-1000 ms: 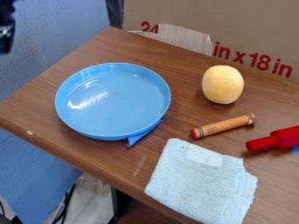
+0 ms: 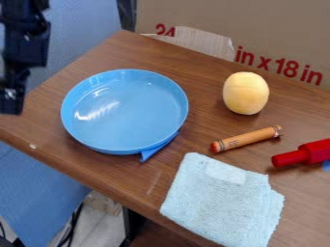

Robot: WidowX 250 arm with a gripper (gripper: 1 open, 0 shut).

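Observation:
The dark gripper (image 2: pixel 15 82) is at the left edge of the view, above the table's left corner and left of the blue plate (image 2: pixel 123 106); it is blurred, and whether it is open or shut is unclear. A yellow round fruit (image 2: pixel 245 92) sits right of the plate. An orange crayon-like stick (image 2: pixel 245 138) lies below the fruit, and a red object (image 2: pixel 300 154) is at the right edge. A pale blue folded cloth (image 2: pixel 219 198) lies at the front.
The wooden table (image 2: pixel 84 164) has bare space around the plate's back and left. A cardboard box (image 2: pixel 264 29) stands behind. A small blue item (image 2: pixel 154 151) pokes out from under the plate's front right.
The gripper has moved right and down, coming further into view at the left edge. The objects on the table look unchanged.

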